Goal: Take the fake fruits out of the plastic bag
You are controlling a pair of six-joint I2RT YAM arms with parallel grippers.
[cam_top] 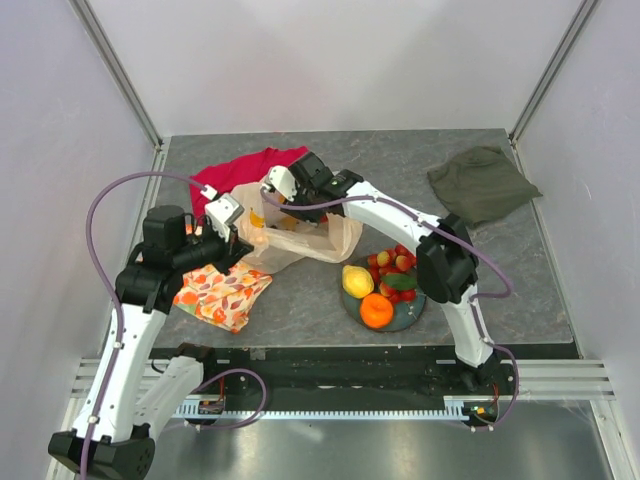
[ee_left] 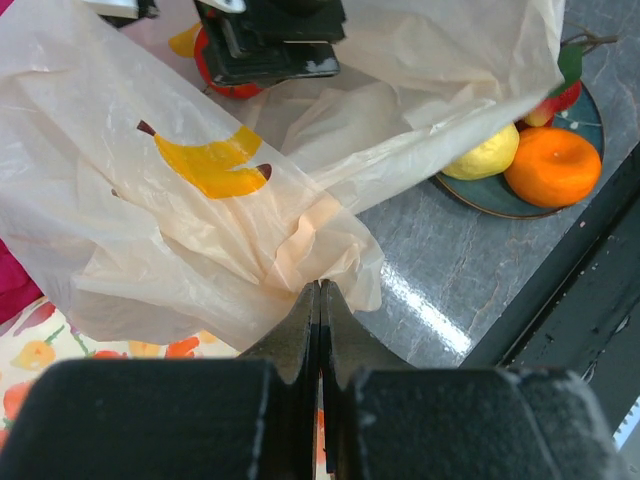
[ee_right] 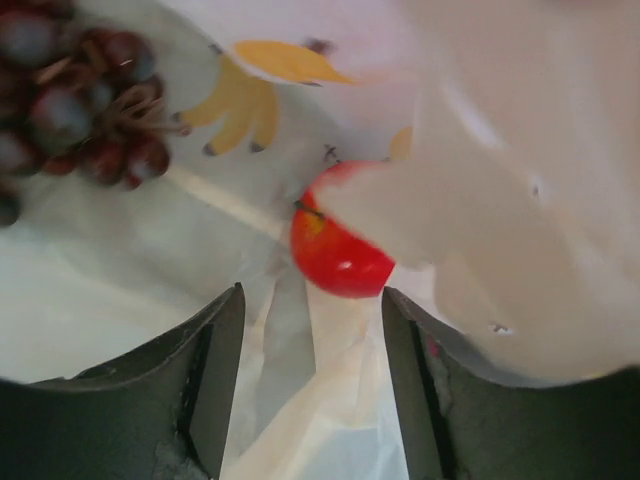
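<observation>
A translucent plastic bag [cam_top: 332,239] printed with bananas lies mid-table. My right gripper is inside it, part open, its fingertips just below a red round fruit [ee_right: 340,255] with nothing clearly between them; dark grapes [ee_right: 65,115] lie to the upper left in that view. In the left wrist view, my left gripper is shut at the bag's crumpled near side; whether film is pinched there is unclear. A dark plate [cam_top: 356,312] at the right holds a lemon [cam_top: 357,282], an orange [cam_top: 376,311], several red fruits and a green leafy piece.
A red cloth [cam_top: 225,172] lies behind the bag, a floral cloth [cam_top: 225,300] at front left, an olive cloth [cam_top: 480,182] at back right. Bare table shows right of the bag and along the front edge.
</observation>
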